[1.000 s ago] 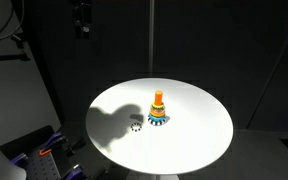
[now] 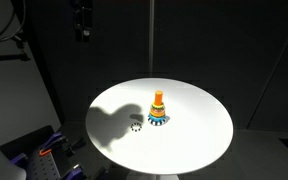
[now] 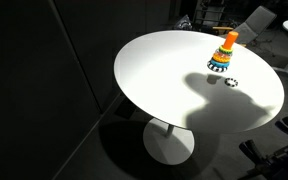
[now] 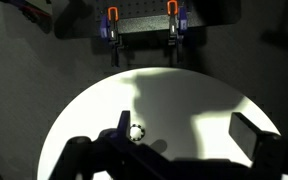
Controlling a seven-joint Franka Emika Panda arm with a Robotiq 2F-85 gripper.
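Note:
A stacking toy (image 2: 158, 110) stands upright on the round white table (image 2: 199, 110), with an orange top over coloured rings and a patterned base. Beside it, apart from it, lies a small black-and-white ring (image 2: 136, 127); exterior view 2 shows the same ring (image 3: 231, 82) near the toy (image 3: 222, 52). My gripper is open, its black fingers wide apart with nothing visible between them except the tabletop and the small ring below. The ring (image 4: 136, 132) appears close to the left finger. In exterior view 1 my gripper hangs high at upper left, well above the table. The toy cannot be made out in the wrist view.
A perforated base plate (image 4: 144, 22) with orange-and-blue clamps (image 4: 112, 22) sits beyond the table edge. Most of the tabletop is bare. The arm's shadow (image 3: 212, 100) falls across it near the ring. Chairs stand behind in exterior view 2.
My gripper has come slightly lower in exterior view 1 since a second ago. Toy and ring have stayed in place.

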